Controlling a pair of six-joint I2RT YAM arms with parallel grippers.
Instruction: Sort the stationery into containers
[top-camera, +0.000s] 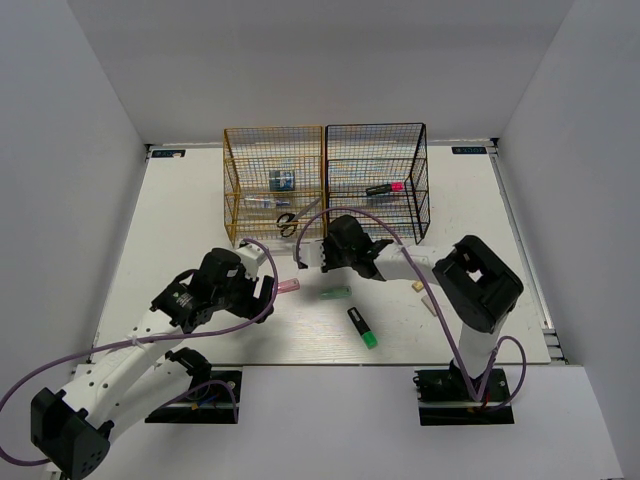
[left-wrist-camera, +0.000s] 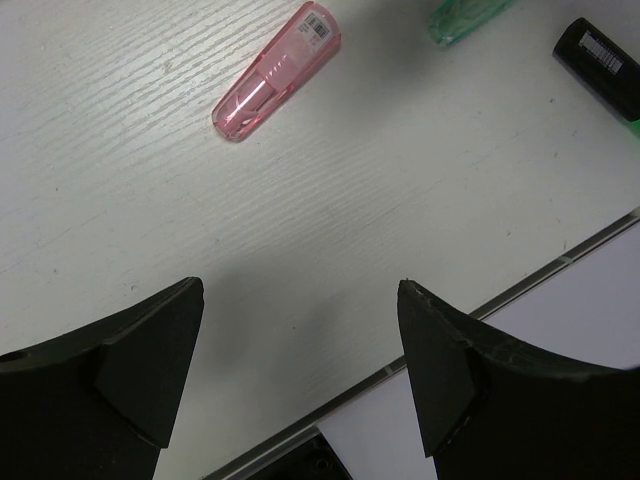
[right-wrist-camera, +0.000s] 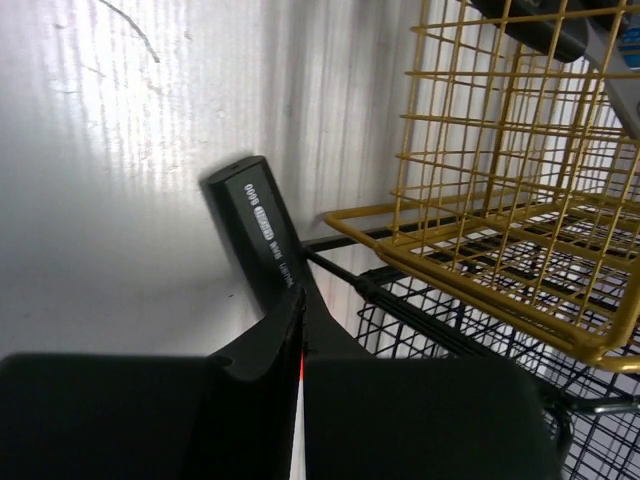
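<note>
In the right wrist view a black marker (right-wrist-camera: 265, 228) with white print lies on the table against the baskets' front edges. My right gripper is over its lower end, fingers together; a sliver of red shows at their seam, and I cannot tell any grip on it. The top view has this marker hidden under the arm. My left gripper stands open over bare table, nothing between its fingers. Ahead of it lie a pink clear-plastic piece (left-wrist-camera: 275, 72), a green one (top-camera: 336, 293) and a black marker with a green cap (top-camera: 361, 326).
The yellow wire basket (top-camera: 232, 190) holds scissors (top-camera: 288, 225), a dark-labelled item (top-camera: 282, 181) and a clear item. In the black wire basket (top-camera: 427, 190) lies a pink-capped black marker (top-camera: 384, 189). Small pale pieces (top-camera: 429, 305) lie at the right. Free table spans the front left.
</note>
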